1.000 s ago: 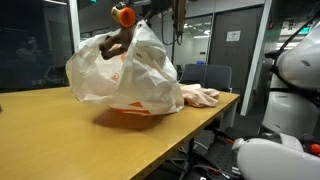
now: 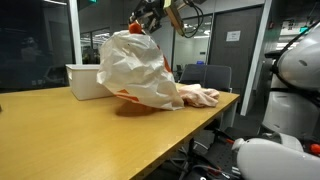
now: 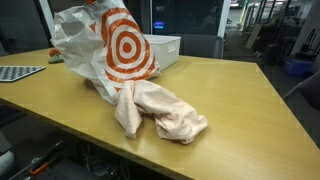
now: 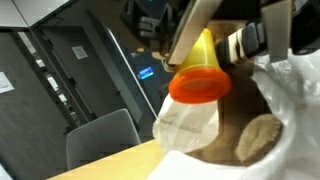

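A white plastic bag with orange-red target prints [image 2: 140,75] stands open and crumpled on the wooden table. In exterior view 2 one round print on the bag [image 3: 128,45] faces the camera. At the top of that bag is my gripper [image 2: 148,22], shut on a yellow and orange object [image 2: 135,27]. The wrist view shows this object [image 4: 200,80] as a rounded yellow body with an orange rim, between the dark fingers. Below it the bag's white plastic [image 4: 285,130] and a brownish interior show. Whether the object touches the bag, I cannot tell.
A pale pink cloth [image 3: 160,108] lies crumpled beside the bag, near the table edge. Behind stands a white box [image 3: 172,48]. A grid-like tray [image 3: 15,73] is at the far left in exterior view 2. Much of the tabletop [image 3: 235,105] is clear.
The gripped orange object has moved down and to the right in exterior view 1, closer to the bag's top. The bag's upper part has shifted shape; the cloth stays put.
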